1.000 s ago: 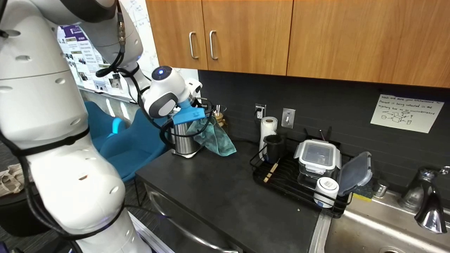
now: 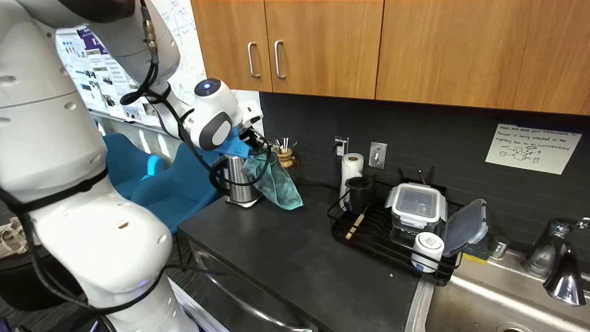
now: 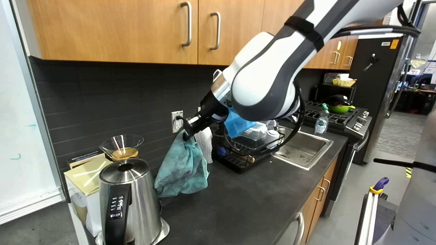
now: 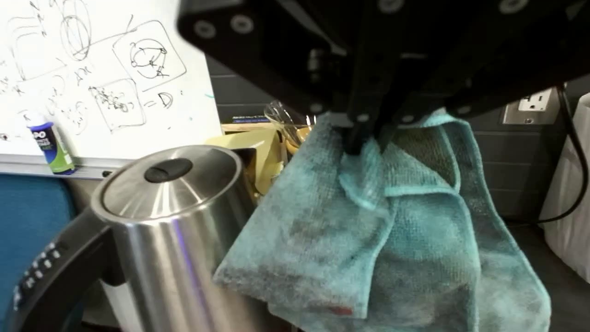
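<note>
A teal cloth (image 3: 184,167), grey-stained and folded, hangs from my gripper (image 3: 188,132), which is shut on its upper part. The wrist view has the cloth (image 4: 332,238) draping below the dark fingers, its lower edge out of frame. Close beside it stands a steel electric kettle (image 4: 166,216) with a black handle, the lid closed. In exterior view 1 the cloth (image 2: 282,185) hangs to the right of the kettle (image 2: 240,182), over the counter's back left; there the fingertips are hidden by the blue part and cables.
A glass coffee dripper (image 3: 122,147) and a white box (image 3: 83,179) are behind the kettle. To the right are a paper towel roll (image 2: 352,166), a black dish rack (image 2: 381,224) with containers, and the sink (image 2: 475,299). The middle of the counter (image 2: 315,249) is bare.
The arm has shifted slightly left and up in exterior view 1, and the wrist has turned a little. The cloth has swung slightly left and hangs a bit lower.
</note>
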